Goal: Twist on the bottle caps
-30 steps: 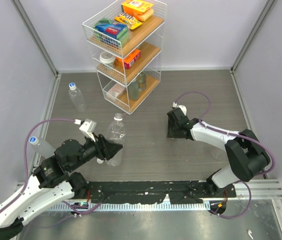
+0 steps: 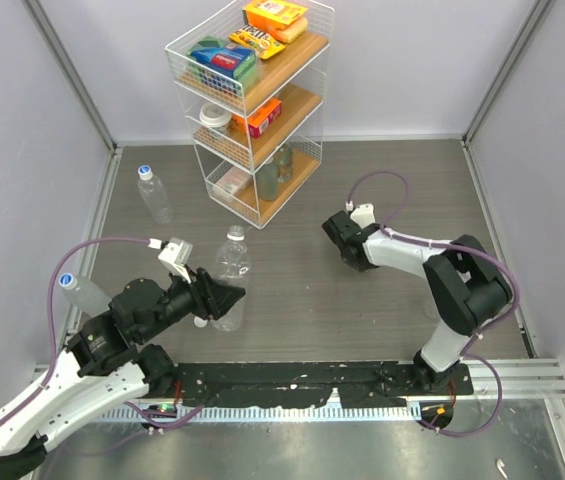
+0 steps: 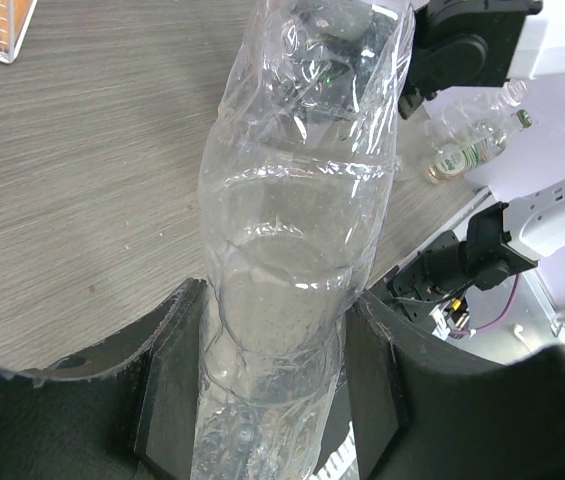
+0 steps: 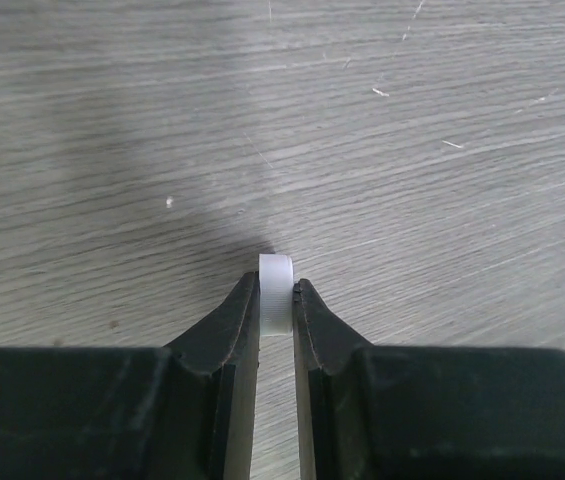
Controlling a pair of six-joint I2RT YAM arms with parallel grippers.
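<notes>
A tall clear plastic bottle stands upright at the centre-left in the top view, and my left gripper is shut on it, filling the left wrist view. My right gripper is shut on a small white cap, low over the bare floor right of centre. Two other plastic bottles with blue-and-white caps, one at the upper left and one behind the left arm, are at the left side.
A wire three-tier rack with snacks, jars and boxes stands at the back. More bottles lie at the right, partly behind the right arm. The middle and back right of the floor are clear.
My right arm has shifted and turned, its elbow moving left and toward the back, with the gripper slightly left. The left arm and its bottle are almost unmoved.
</notes>
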